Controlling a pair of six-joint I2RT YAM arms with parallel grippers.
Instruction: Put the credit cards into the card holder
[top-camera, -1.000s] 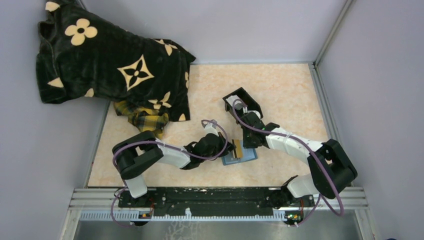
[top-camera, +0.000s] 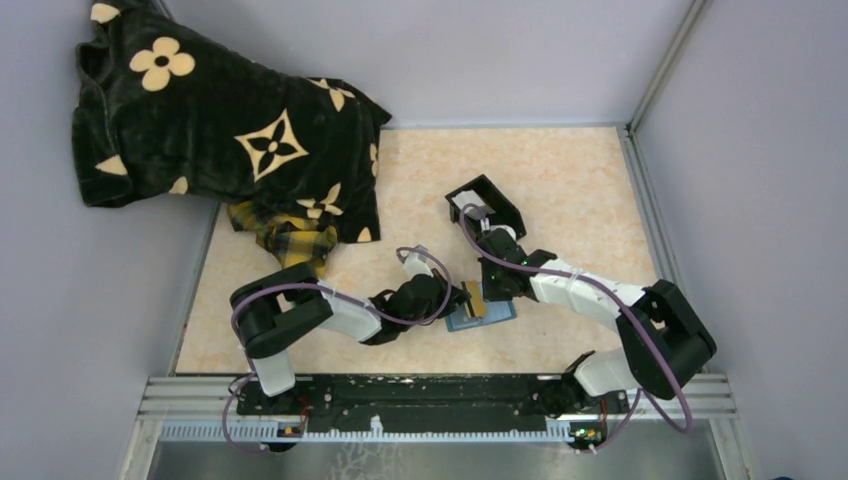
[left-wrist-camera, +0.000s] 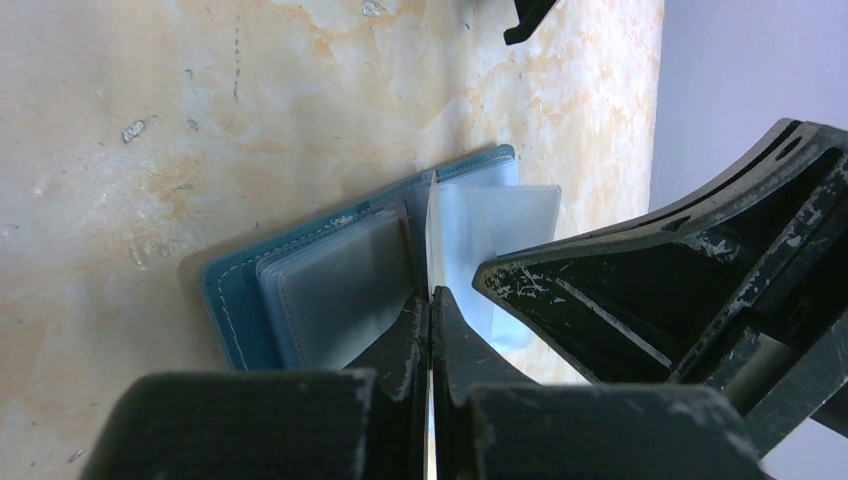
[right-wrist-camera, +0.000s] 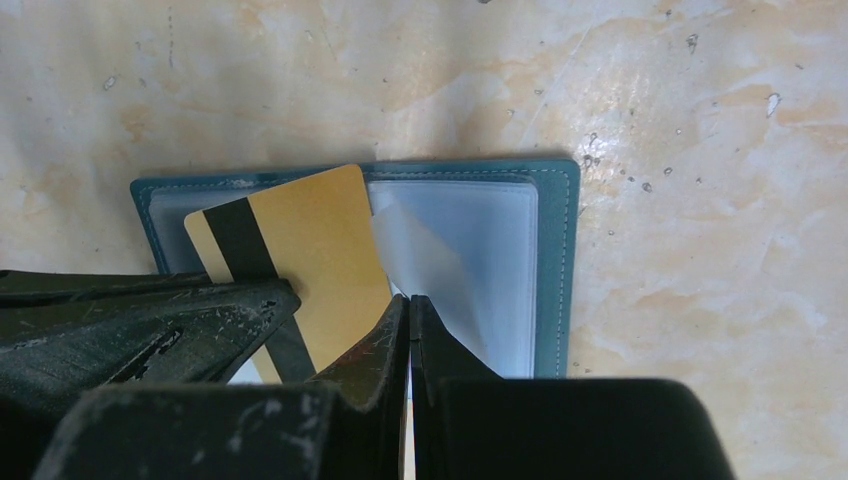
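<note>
The blue card holder (right-wrist-camera: 555, 260) lies open on the table between my grippers, with clear sleeves inside. A gold card (right-wrist-camera: 330, 250) with a black stripe lies over its left half in the right wrist view. My left gripper is shut at the holder, its tips at a pale upright edge of a sleeve or card; I cannot tell whether anything is between them. My right gripper is shut with its tips at the clear sleeve beside the gold card's right edge, the sleeve's edge pinched between them.
A black tray (top-camera: 505, 210) with pale items stands behind the holder. A dark patterned cloth (top-camera: 220, 130) and a plaid cloth (top-camera: 290, 245) cover the back left. The table is clear at the back right.
Both arms have shifted very slightly over the last second, staying at the holder. The holder and gold card look nearly unchanged.
</note>
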